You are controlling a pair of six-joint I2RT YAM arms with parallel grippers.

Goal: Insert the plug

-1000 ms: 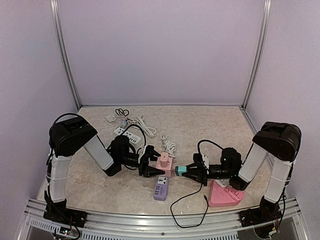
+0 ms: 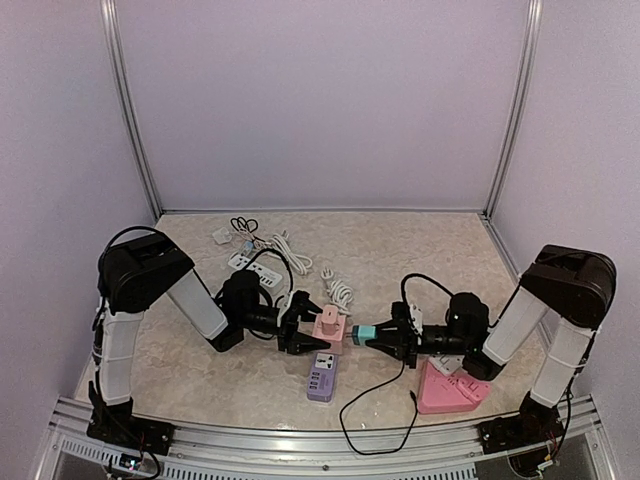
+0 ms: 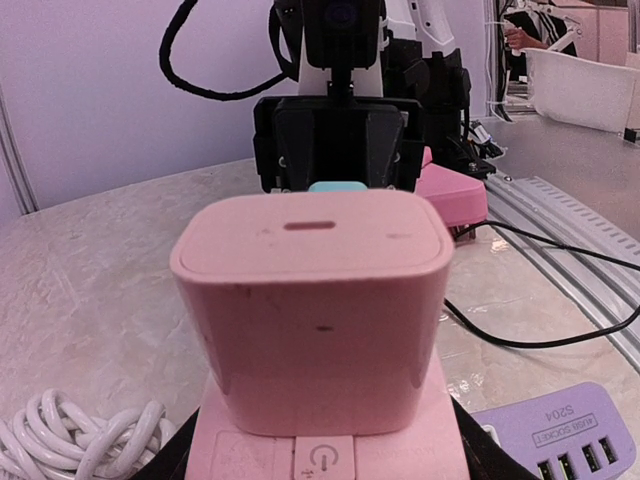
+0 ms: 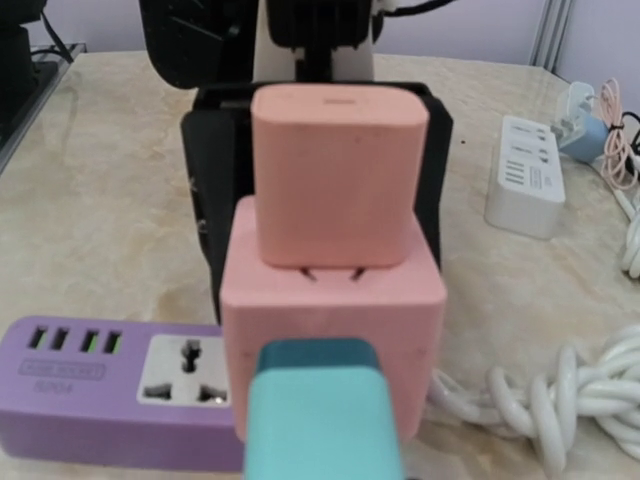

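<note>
Near the middle of the table, my left gripper (image 2: 317, 328) is shut on a pink power strip (image 3: 250, 455), whose sides its black fingers (image 3: 482, 445) flank. A pink block-shaped plug (image 4: 338, 175) sits on the strip's upper face. From the right, my right gripper (image 2: 378, 336) holds a teal plug (image 2: 363, 335) level, pointing at the strip. In the top view, the prongs show in a narrow gap between teal plug and strip. The right wrist view has the teal plug (image 4: 322, 420) low in front of the strip, hiding its prongs; the right fingers are out of sight there.
Close below the pink strip lies a purple power strip (image 2: 321, 378). A white cable coil (image 2: 340, 292) and a white strip (image 2: 258, 272) lie behind. A pink box (image 2: 450, 388) stands under the right arm, and a black cable (image 2: 345, 425) loops across the front.
The right arm has shifted slightly back and to the right, the teal plug moving with it. My left gripper and the pink strip have stayed in place.
</note>
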